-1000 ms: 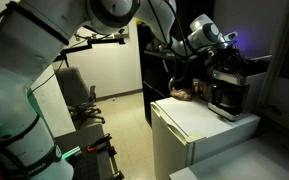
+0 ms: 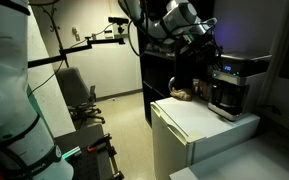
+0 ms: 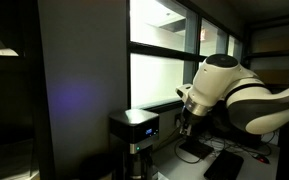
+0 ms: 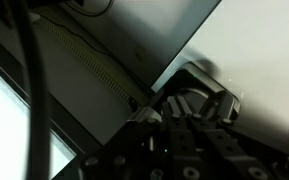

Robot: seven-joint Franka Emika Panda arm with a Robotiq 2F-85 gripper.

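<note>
On the white counter (image 2: 187,116) stands a black and silver coffee maker (image 2: 234,88), its silver top (image 3: 134,117) plain in exterior view 2. My white arm (image 2: 169,25) reaches across from the left. The gripper (image 2: 214,62) is beside the upper part of the machine, on its left in exterior view 1; whether it touches cannot be told. In the wrist view the dark gripper is shut, and nothing shows between its fingers. The glass carafe is hard to make out inside the dark machine.
Brown rounded items (image 2: 181,94) lie on the counter behind its clear middle. A lower white surface (image 2: 249,158) extends in front. An office chair (image 2: 79,95) stands on the floor at left. In exterior view 2, dark items (image 3: 224,165) and cables lie under the arm.
The gripper and forearm have moved left, away from the coffee maker's front and top. More of the machine's silver top now shows. The counter items stay put.
</note>
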